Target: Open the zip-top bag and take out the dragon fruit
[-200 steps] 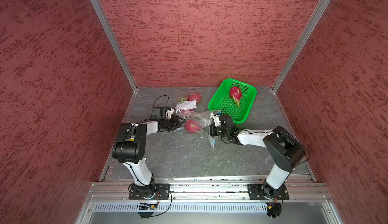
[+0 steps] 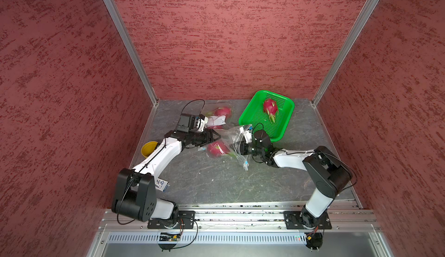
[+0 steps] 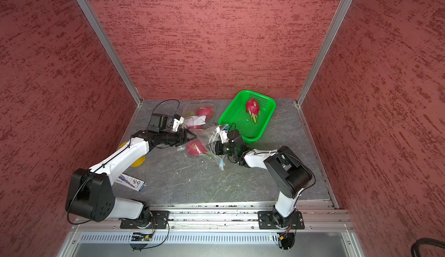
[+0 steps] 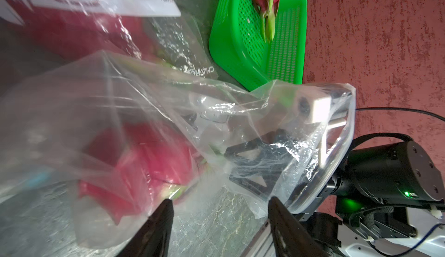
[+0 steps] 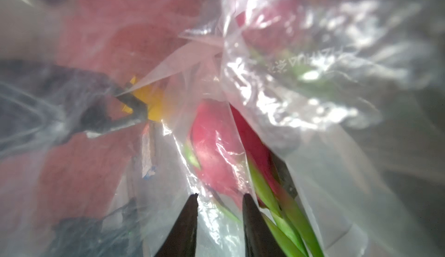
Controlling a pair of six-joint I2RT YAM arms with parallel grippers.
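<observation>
A clear zip top bag (image 2: 230,135) with a pink dragon fruit (image 2: 217,149) inside lies between my two arms. In the left wrist view the bag's film (image 4: 259,104) spreads over the right gripper's hardware. My left gripper (image 2: 217,136) is open beside the bag's left end, just above the fruit, nothing held between its fingers. My right gripper is open inside or behind the film; in its own view the fruit (image 5: 217,145) and green leaf tips (image 5: 282,229) lie ahead, seen through plastic. Whether its fingertips touch the bag cannot be told.
A green basket (image 2: 244,116) holding one dragon fruit (image 2: 270,107) stands at the back right. Behind the bag lies another bagged fruit (image 2: 223,111) with a white label (image 2: 216,120). A yellow bowl (image 2: 148,149) sits at the left. The front table is clear except for a white and blue box at the left.
My left arm has swung outward to the left, its gripper moving slightly right and back over the bag. The bagged fruit has shifted a little. The right gripper has barely moved.
</observation>
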